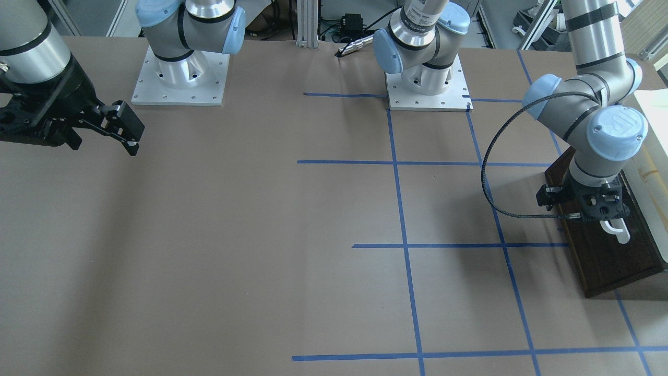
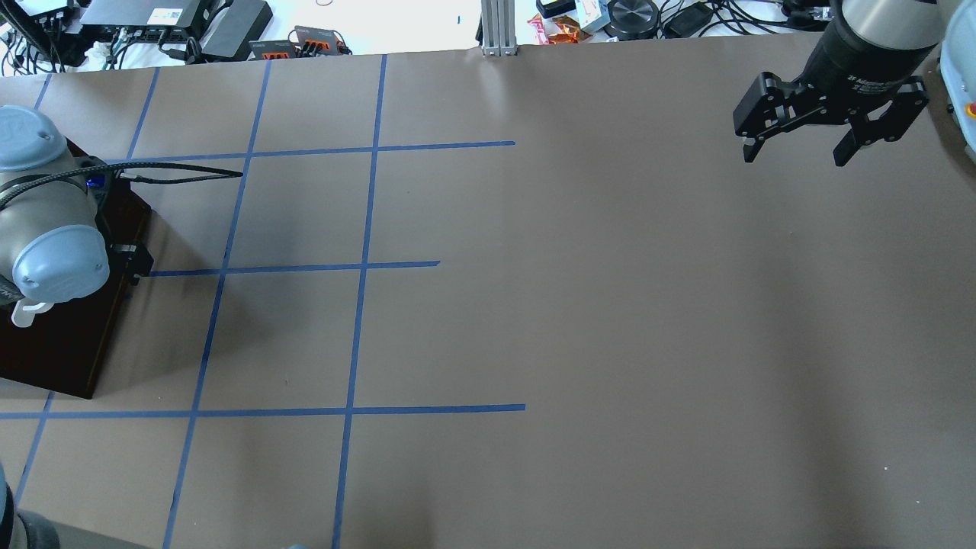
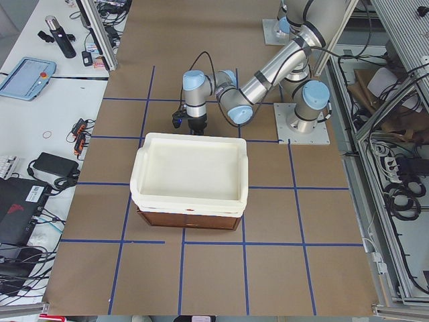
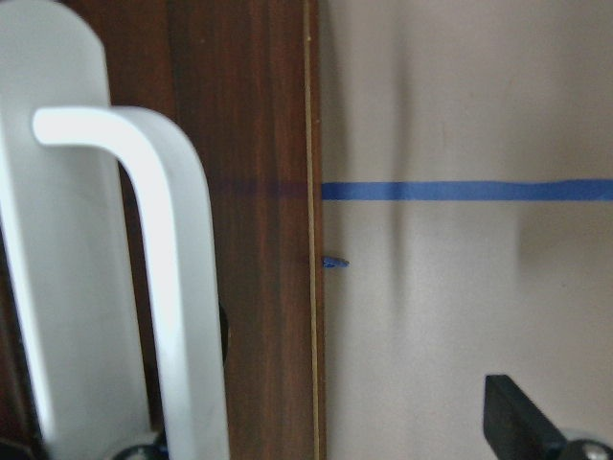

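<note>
A dark wooden box (image 1: 601,263) with a white lid or tray (image 3: 189,171) on top stands at the right in the front view. A white handle (image 4: 172,278) is mounted on its dark face, large in the left of the wrist view. My gripper (image 1: 582,197) is just above that handle, beside the box face. In the wrist view only one black fingertip (image 4: 512,422) shows clearly, at lower right over the bare tabletop; whether the fingers are open or shut cannot be told.
The taped grid on the table (image 1: 457,294) is clear in front of the box. Other arms stand at the back, and another black gripper (image 2: 823,114) hangs over the far side from the box.
</note>
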